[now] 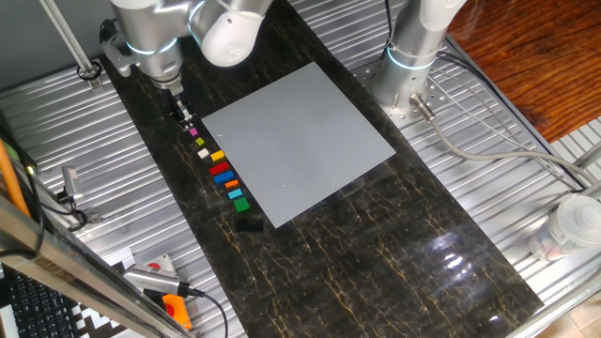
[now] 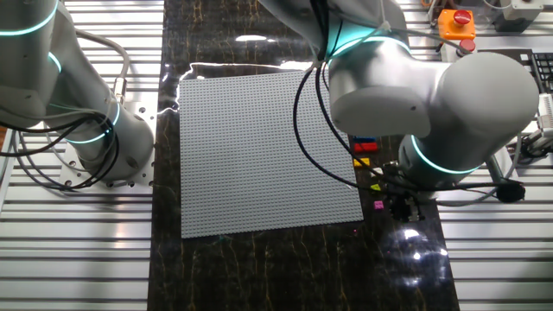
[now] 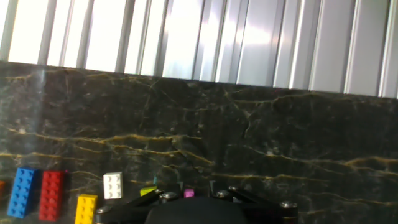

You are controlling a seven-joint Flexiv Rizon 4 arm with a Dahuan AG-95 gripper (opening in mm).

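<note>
A small pink brick (image 1: 193, 131) lies at the far end of a row of bricks on the dark marbled board. My gripper (image 1: 185, 120) hangs close to it, just beyond that end of the row. In the wrist view the gripper stands open, and the pink brick (image 3: 189, 193) shows in the gap, nearer the left finger. Its lower part is hidden by the gripper body. Beside it are a lime brick (image 3: 148, 190), partly covered by the left finger, and a white brick (image 3: 112, 185). The grey baseplate (image 1: 299, 141) is bare.
Yellow (image 1: 218, 156), red (image 1: 219, 169), blue (image 1: 223, 176), orange, light blue and green (image 1: 241, 204) bricks continue the row along the baseplate's edge, with a black piece (image 1: 249, 225) at its near end. My arm's base (image 1: 402, 84) stands beyond the baseplate. The board's near part is clear.
</note>
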